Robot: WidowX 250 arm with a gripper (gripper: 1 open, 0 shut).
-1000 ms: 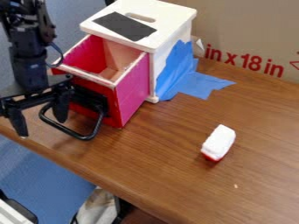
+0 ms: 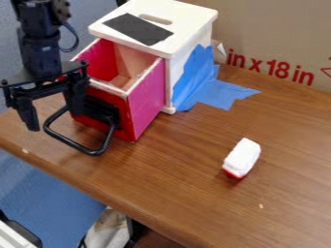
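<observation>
A white wooden box (image 2: 192,34) with a black patch on top stands at the back, its red-and-pink drawer (image 2: 145,102) pulled out toward the front left, with a black loop handle (image 2: 91,149). My black gripper (image 2: 43,90) is at the left, beside the drawer's front and above the handle; whether it is open or shut is unclear. A small white block with a red underside (image 2: 242,156) lies on the right of the table.
The wooden table (image 2: 195,203) is clear around the block. Blue tape (image 2: 207,87) lies beside the box. A cardboard box (image 2: 278,39) stands behind. The table's left edge drops to a blue floor.
My gripper has risen from beside the handle to higher up along the drawer's left side. The drawer and block look unmoved.
</observation>
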